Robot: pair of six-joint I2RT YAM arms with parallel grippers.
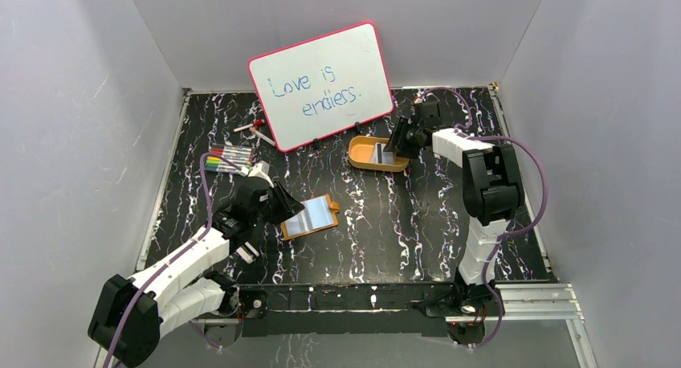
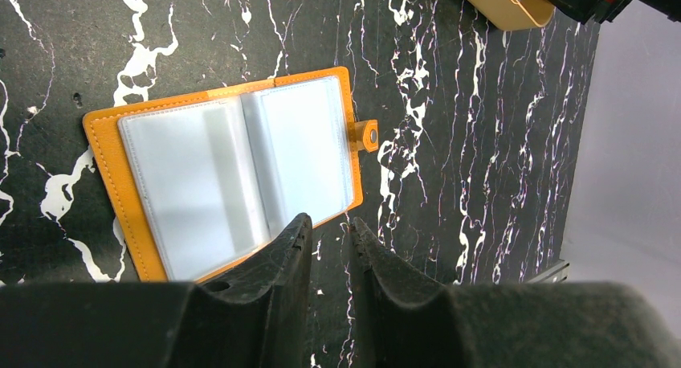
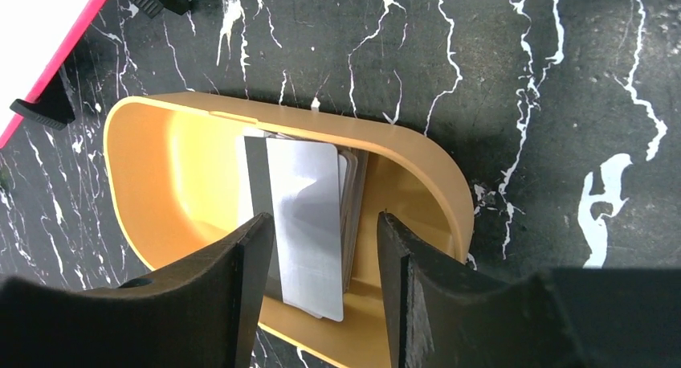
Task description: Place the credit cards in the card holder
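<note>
The card holder (image 2: 305, 147) lies spread on the table, orange-edged with clear sleeves and a snap tab. No card shows in its visible sleeves. My left gripper hovers over its near edge, fingers slightly apart and nothing between them. In the right wrist view, a small stack of cards leans inside the yellow-orange tray. The front card (image 3: 307, 223) is silvery white with a dark stripe. My right gripper is open above it, one finger (image 3: 255, 247) overlapping the card's striped side, the other standing off to its right. Whether either finger touches is unclear.
The oval tray (image 1: 371, 167) has raised walls around the cards. Behind it stands a whiteboard (image 1: 321, 87) on small black feet. Several markers (image 1: 229, 159) lie at the far left. Between tray and holder the marble-patterned table (image 1: 369, 223) is clear.
</note>
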